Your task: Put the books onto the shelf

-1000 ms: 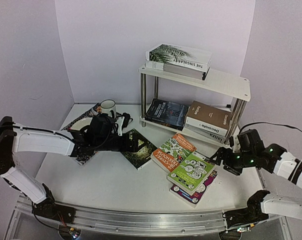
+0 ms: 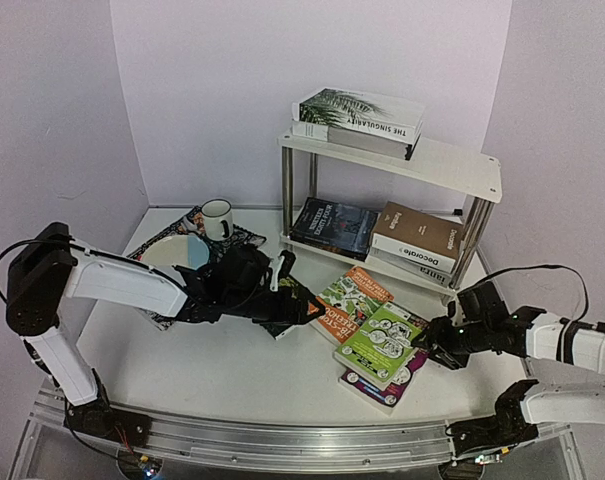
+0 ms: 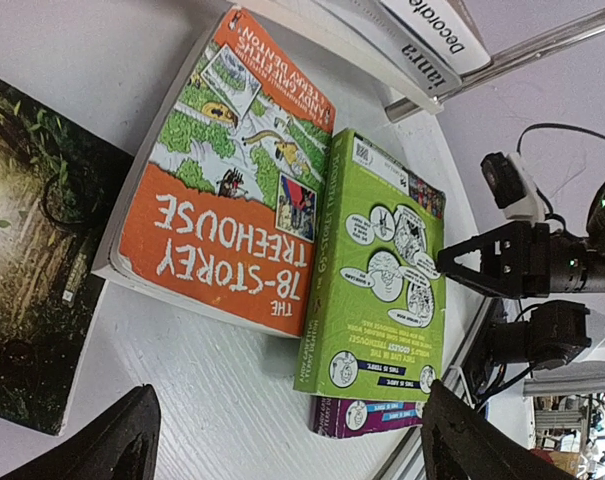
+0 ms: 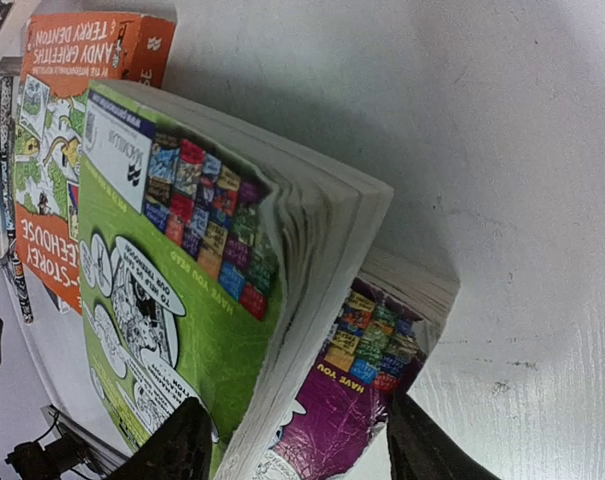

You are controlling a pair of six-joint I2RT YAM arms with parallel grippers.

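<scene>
A green book (image 2: 382, 345) lies on a purple book (image 2: 367, 390), beside an orange Treehouse book (image 3: 212, 230). A dark-covered book (image 3: 32, 260) lies left of them. My left gripper (image 2: 297, 310) hovers above the dark book and near the orange one; in the left wrist view its fingers are apart, nothing between them. My right gripper is at the right edge of the green and purple books, fingers apart over the green book's page edge; whether it touches cannot be told.
A white shelf (image 2: 442, 165) holds books on both levels at the back. A mug (image 2: 216, 218) and plate sit on a mat at back left. The front left table is clear.
My left arm has moved right over the dark book toward the orange one. My right gripper has moved down onto the green book's right edge.
</scene>
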